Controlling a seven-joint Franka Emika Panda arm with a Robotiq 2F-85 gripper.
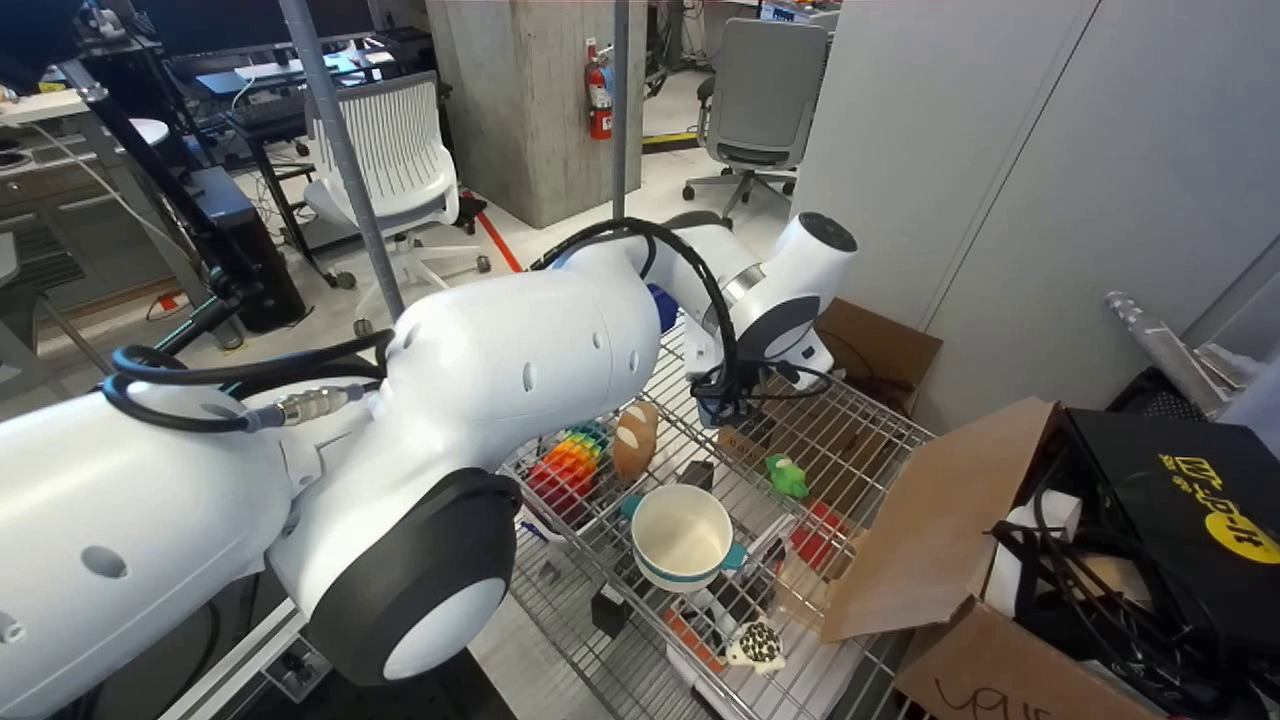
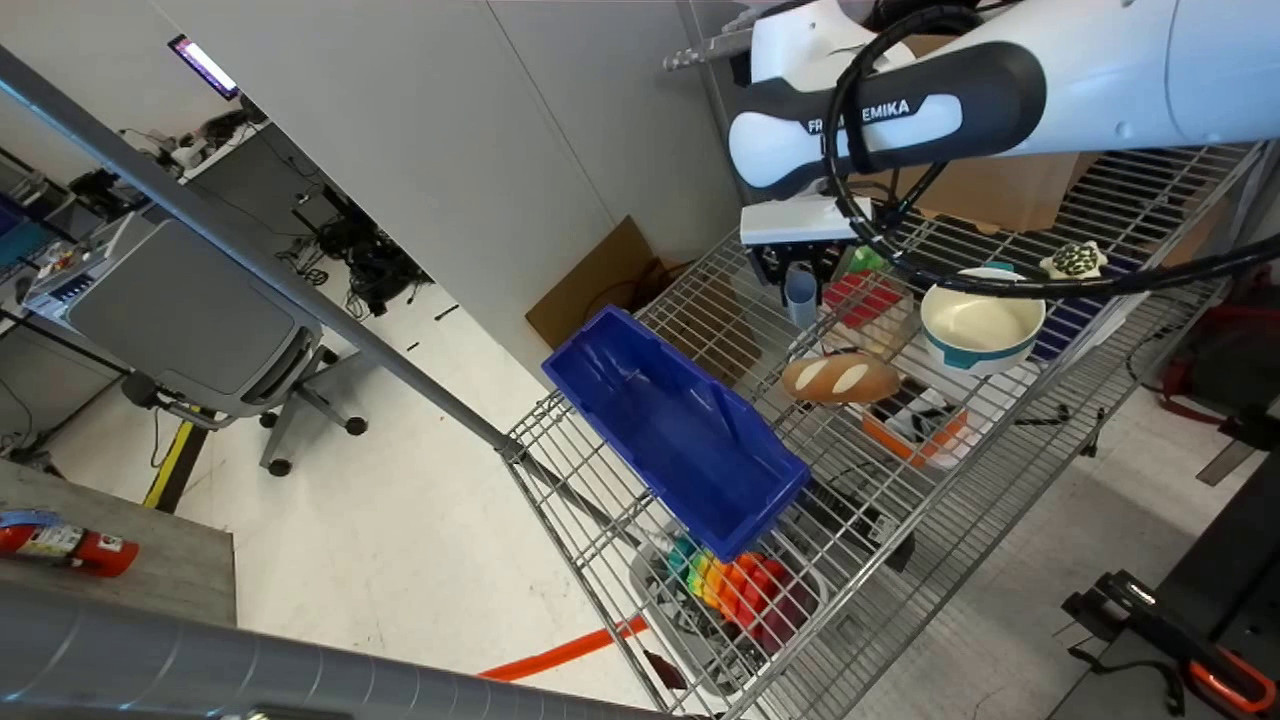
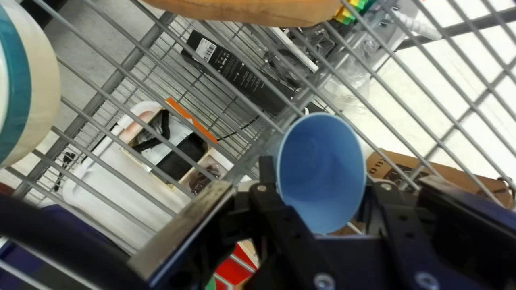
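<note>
A light blue cup (image 3: pixel 321 169) is held between the two black fingers of my gripper, its open mouth facing the wrist camera. In exterior view 2 the gripper (image 2: pixel 801 274) is over the wire rack, with the cup (image 2: pixel 801 296) hanging below its fingers. Whether the cup's base touches the rack, I cannot tell. From exterior view 1 the cup is mostly hidden by the wrist and cables.
On the wire rack are a brown bread loaf (image 2: pixel 840 378), a cream and teal pot (image 2: pixel 981 322), a blue bin (image 2: pixel 678 426), a green toy (image 1: pixel 787 476) and a spotted turtle toy (image 1: pixel 757 646). A cardboard box (image 1: pixel 960 528) stands beside the rack.
</note>
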